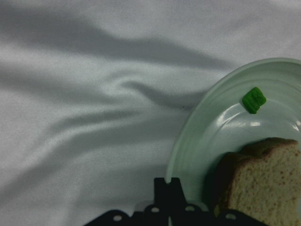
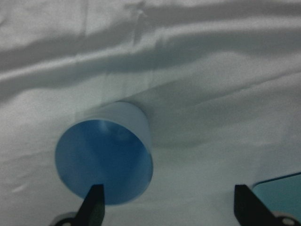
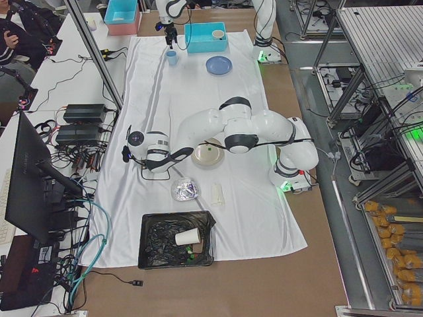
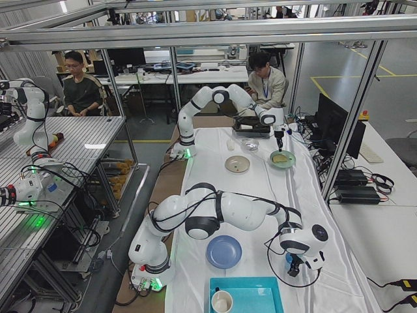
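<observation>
A light green plate (image 4: pixel 281 163) holds a slice of bread (image 1: pixel 261 183) and a small green piece (image 1: pixel 253 100), seen close in the left wrist view. My left gripper is shut over the plate's left rim, with the rim held between its fingers. A blue cup (image 2: pixel 115 141) stands on the white cloth. My right gripper hangs open around and above it, the cup nearer the left finger.
A turquoise tray (image 4: pixel 251 300) with a white cup (image 4: pixel 221 301) is beside the right arm, along with a blue plate (image 4: pixel 224 252). A beige plate (image 4: pixel 237 164), foil dish (image 3: pixel 184 189) and black bin (image 3: pixel 158 238) occupy the far cloth.
</observation>
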